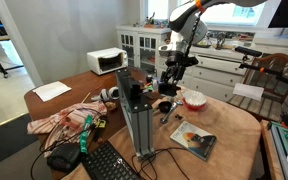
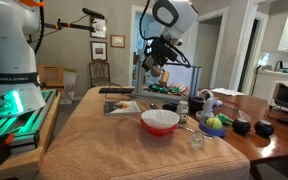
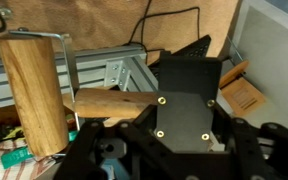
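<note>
In the wrist view, my gripper is shut on the handle of a wooden roller. A tall grey metal rack (image 1: 138, 118) stands in front of the arm in exterior view 1. The wrist view shows a wooden cylinder (image 3: 36, 97) and a smaller wooden handle, both parts of the roller held in my gripper. The gripper (image 1: 172, 80) is beyond the rack in exterior view 1, raised above the table.
A black keyboard (image 1: 114, 162) and cables lie near the rack's foot. On the table are a magazine (image 1: 192, 140) and a red-and-white bowl (image 2: 160, 121). Pink cloth (image 1: 64, 120) lies at the left. Bare wood (image 1: 239, 145) shows at the right.
</note>
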